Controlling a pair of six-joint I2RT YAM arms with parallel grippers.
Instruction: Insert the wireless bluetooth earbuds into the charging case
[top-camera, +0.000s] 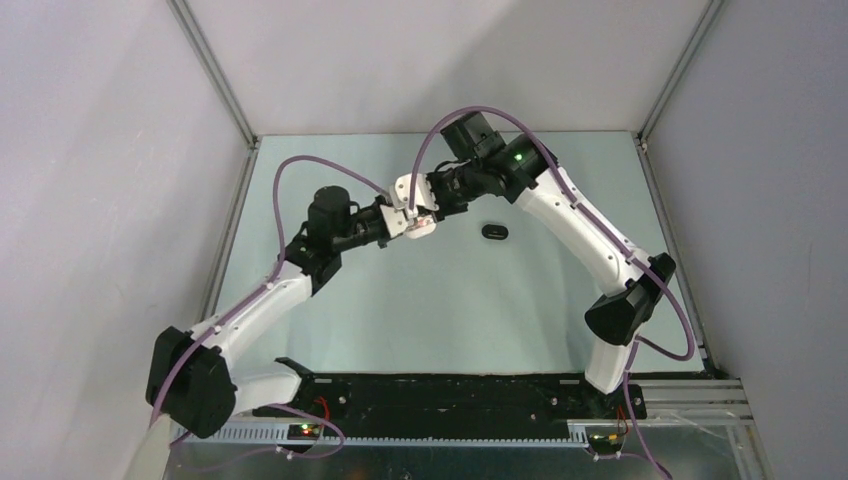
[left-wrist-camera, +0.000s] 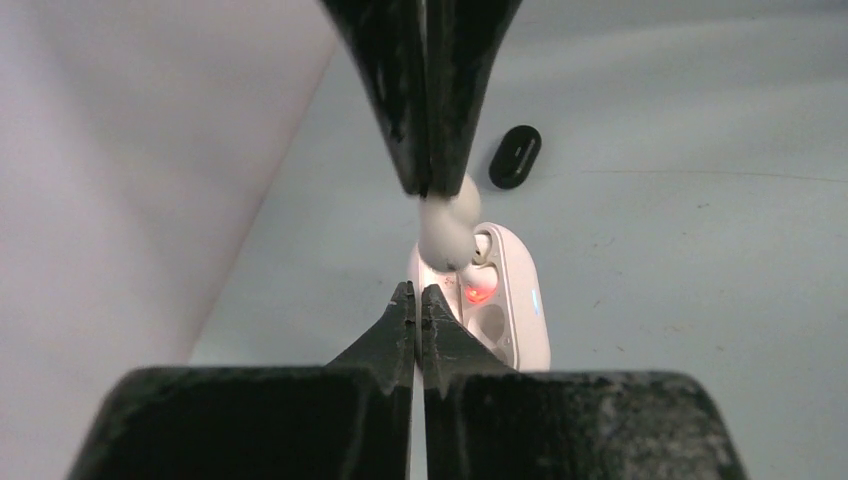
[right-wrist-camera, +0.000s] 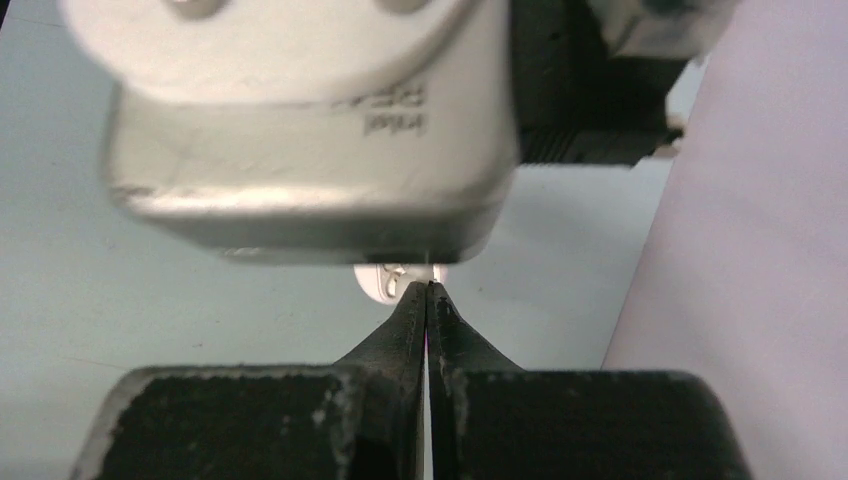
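Observation:
The white charging case (left-wrist-camera: 533, 320) is held at the tips of my left gripper, its inside showing a red light and a round hollow. That gripper is shut, with the case's thin edge pinched between its fingers. From above, my right gripper reaches in shut, its tips touching a white earbud (left-wrist-camera: 446, 238) that overlaps the case's far end. Whether the earbud is pinched or merely touched is unclear. In the right wrist view, the right gripper's tips stand just in front of the case (right-wrist-camera: 380, 284). The top view shows both hands crowding the case (top-camera: 424, 229).
A small black oval object (top-camera: 494, 231) rests on the table right of the case. The left arm's camera housing (right-wrist-camera: 320, 170) blocks much of the right wrist view. The front half of the tabletop (top-camera: 440, 310) is clear.

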